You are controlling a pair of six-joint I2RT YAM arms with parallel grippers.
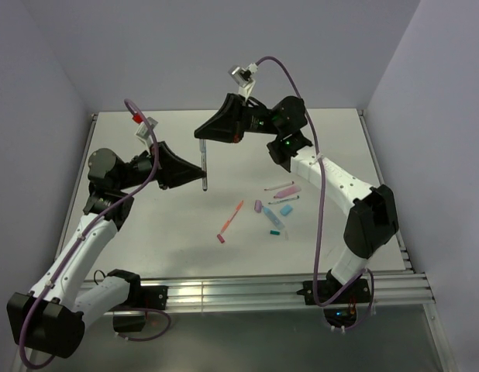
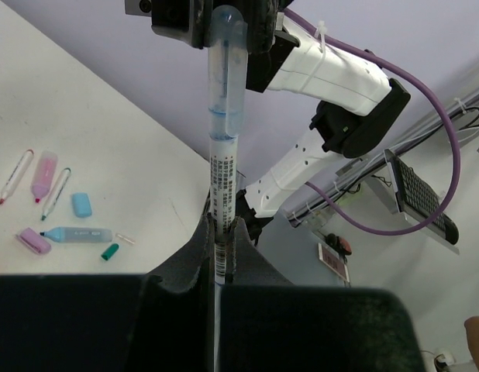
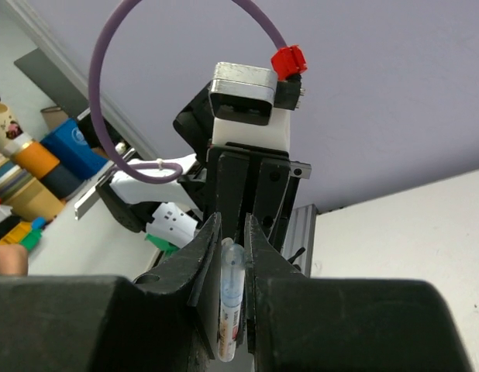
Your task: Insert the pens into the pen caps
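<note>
A slim white pen (image 2: 224,182) with a printed barcode stands upright in the air, a clear pale-blue cap (image 2: 228,74) over its upper end. My left gripper (image 1: 202,174) is shut on the pen's barrel, below the cap. Above it, my right gripper (image 1: 199,135) is at the top of the cap; in the right wrist view its fingers (image 3: 256,287) stand slightly apart with the cap's end between them. On the table lie an orange pen (image 1: 232,217), a light-blue pen (image 1: 273,218) and a pink pen (image 1: 287,191).
Loose caps lie near them: red (image 1: 221,239), purple (image 1: 258,206), green (image 1: 274,232) and blue (image 1: 286,210). Two thin markers, one of them a teal-tipped marker (image 1: 284,200), flank the pink pen. The table's left part is bare.
</note>
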